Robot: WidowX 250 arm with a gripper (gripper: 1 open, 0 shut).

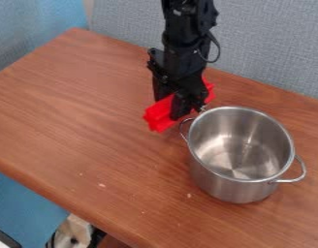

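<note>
A black robot arm reaches down from the top of the view, its gripper (180, 99) shut on a red object (161, 117), which shows on both sides of the fingers. The red object is held just left of and behind a steel pot (235, 165) with two loop handles, close to its rim. Whether the red object rests on the table or hangs is hard to tell, and its middle is hidden by the gripper.
The wooden table (71, 116) is clear on the left and front. A grey textured wall (266, 44) stands behind it. Beyond the lower left edge lie a blue surface and some small items, partly cut off.
</note>
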